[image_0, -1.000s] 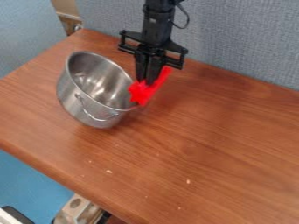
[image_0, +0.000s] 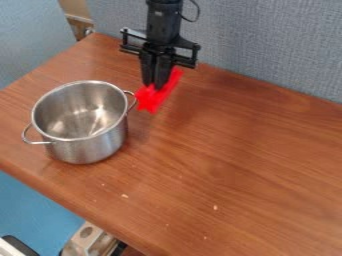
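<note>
My black gripper (image_0: 158, 72) hangs at the top centre, above the wooden table near the back wall. A red object (image_0: 154, 97) is directly below its fingers; whether the fingers are shut on it is hard to tell. A steel pot (image_0: 80, 132) with two wire handles stands upright on the table at the left, below and left of the red object, its inside visibly empty where it shows.
The wooden table (image_0: 234, 180) is clear to the right and front. A grey textured wall (image_0: 267, 40) runs along the back. A blue surface and metal fittings lie beyond the table's front left edge.
The pot has moved left and toward the front and now stands more level. The gripper and red object have moved slightly up and left, away from the pot.
</note>
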